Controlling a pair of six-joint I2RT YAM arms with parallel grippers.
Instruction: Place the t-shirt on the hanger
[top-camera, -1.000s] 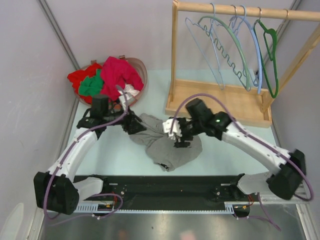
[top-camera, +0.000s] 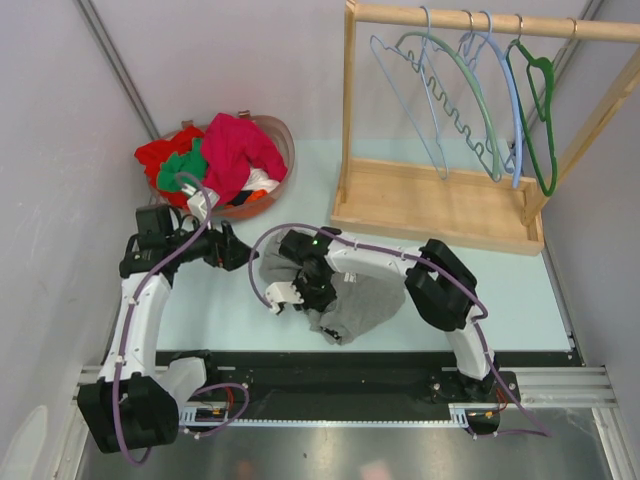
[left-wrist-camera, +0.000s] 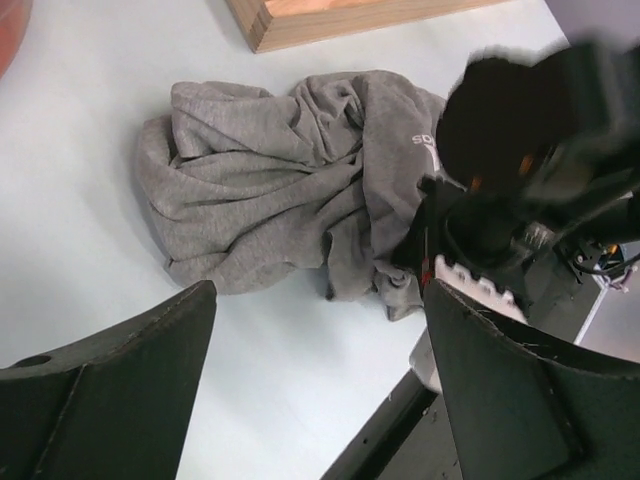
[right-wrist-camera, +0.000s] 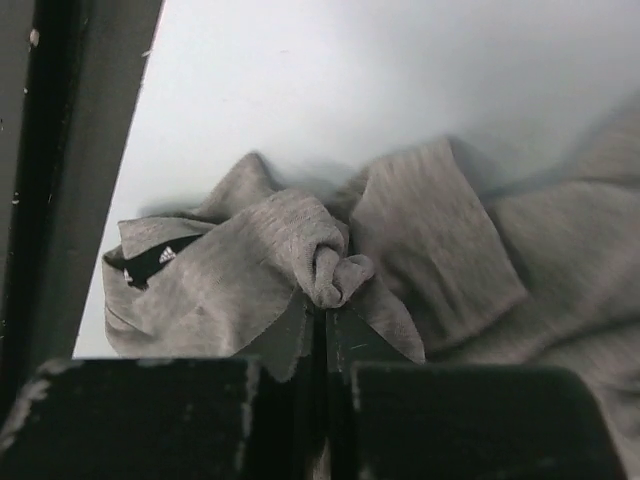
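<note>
A grey T-shirt (top-camera: 365, 305) lies crumpled on the white table, a small black label on it. My right gripper (top-camera: 320, 300) is shut on its near part; in the right wrist view, a gathered fold (right-wrist-camera: 330, 275) rises at the fingertips of the gripper. My left gripper (top-camera: 240, 255) hangs open left of the shirt; in the left wrist view the shirt (left-wrist-camera: 250, 190) lies beyond its spread fingers.
Several hangers (top-camera: 485, 120) hang on a wooden rack (top-camera: 430, 200) at the back right. A basket (top-camera: 280, 130) of coloured clothes stands at the back left. Clear table lies left of and right of the shirt.
My left arm has drawn back to the left from the shirt. My right gripper has moved left and toward the front edge, down onto the shirt's near part.
</note>
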